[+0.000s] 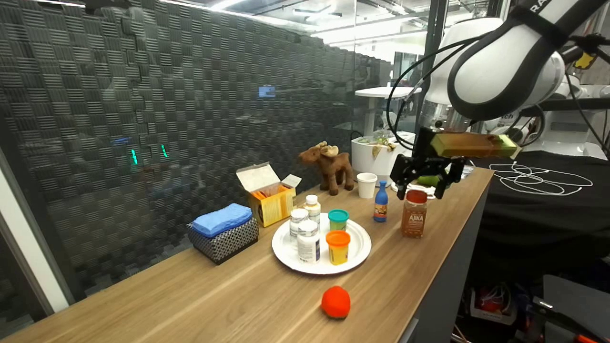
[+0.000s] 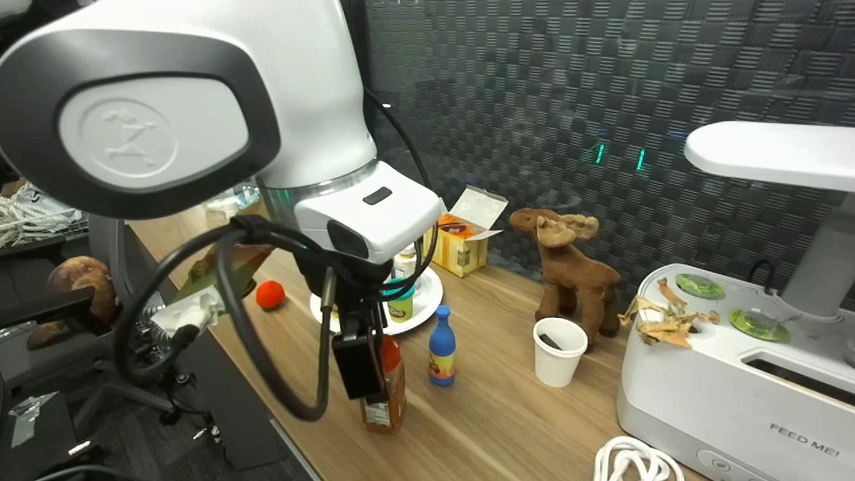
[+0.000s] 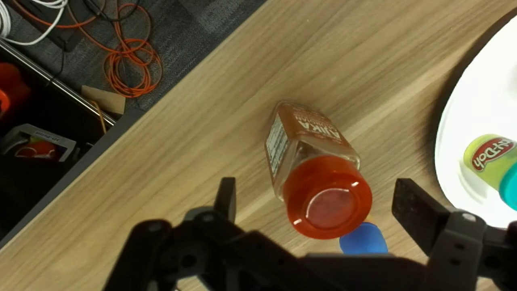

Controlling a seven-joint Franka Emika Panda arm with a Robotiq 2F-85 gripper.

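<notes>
A jar of brown spice with a red lid and an AJIKA label stands upright on the wooden counter. My gripper is open above it, its fingers spread wide at about lid height in exterior view 1. In the wrist view the red lid lies between the two fingertips of my gripper, with bare counter showing on either side of it. Part of the jar is covered by a finger in exterior view 2.
Close to the jar is a blue bottle. A white plate carries several tubs and bottles; a red ball lies in front. Toward the back are a paper cup, plush moose and white planter. The counter's edge runs near the jar.
</notes>
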